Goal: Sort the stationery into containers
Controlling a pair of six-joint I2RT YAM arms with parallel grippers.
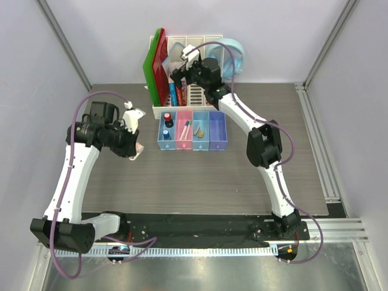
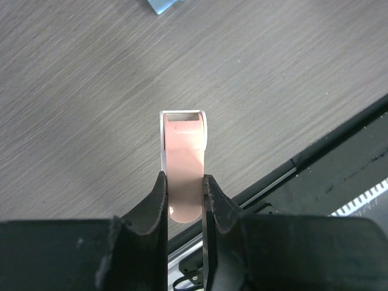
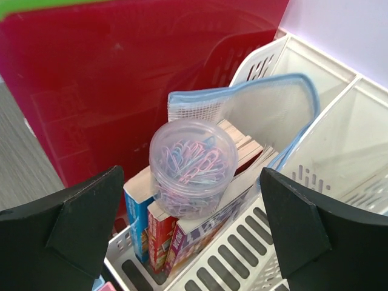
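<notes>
A pale pink stapler (image 2: 184, 163) is held between the fingertips of my left gripper, over bare table left of the small bins. My right gripper is open over a white rack, its fingers either side of a round clear tub of paper clips (image 3: 193, 159), which sits on upright boxes (image 3: 159, 239) beside a red board (image 3: 103, 85). Four small bins stand in front of the rack: blue (image 1: 166, 142) with bottles, pink (image 1: 183, 142) with pens, light blue (image 1: 200, 143) with small items, and dark blue (image 1: 217, 130), empty.
A green board (image 1: 151, 66) leans at the rack's left and a light blue round item (image 1: 236, 57) lies at its right. The front half of the table (image 1: 182, 182) is clear.
</notes>
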